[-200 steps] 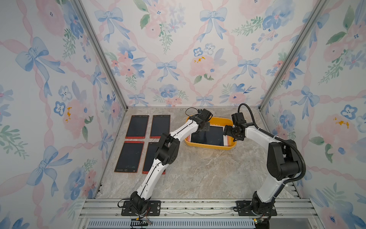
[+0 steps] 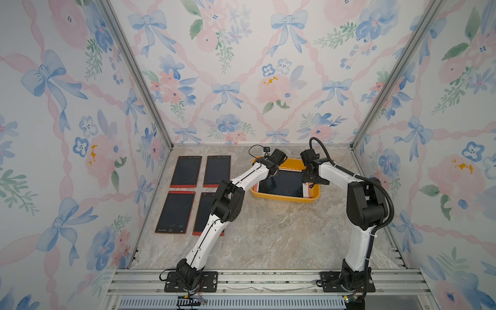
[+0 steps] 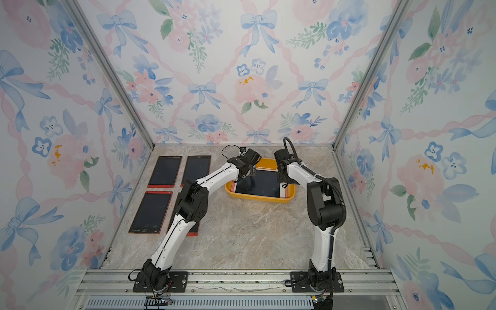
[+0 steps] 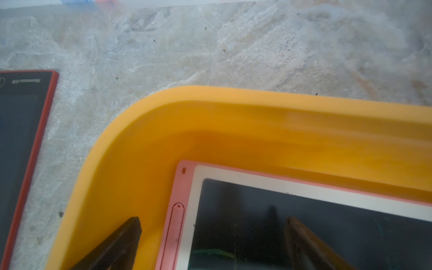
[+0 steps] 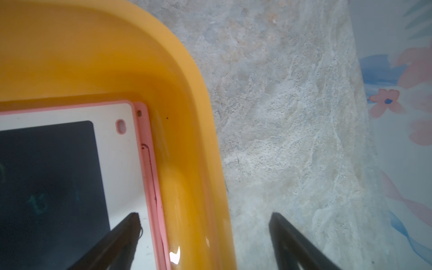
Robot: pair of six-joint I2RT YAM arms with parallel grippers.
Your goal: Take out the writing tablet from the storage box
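Observation:
A yellow storage box (image 2: 281,198) stands at the back of the table, tilted slightly to the right. Inside it lies a writing tablet (image 4: 252,216) with a dark screen, white border and pink edge. At the box's right end, a second pink edge (image 5: 145,121) peeks out beside the tablet's white border, perhaps another tablet beneath. My left gripper is open above the tablet's left end, one finger left of its pink edge and the other over the screen. Open too, my right gripper straddles the box's right wall from above, its left finger over the tablet's white border.
Several dark tablets with red edges lie on the table to the left, one of them (image 2: 175,211) near the front and another (image 4: 20,135) close to the box. Part of one is covered by my left arm. Bare table (image 2: 279,232) extends in front of the box.
My right arm has swung left, bringing its gripper from the box's right edge further over its right end. The left arm has barely shifted. Box and tablets look unmoved.

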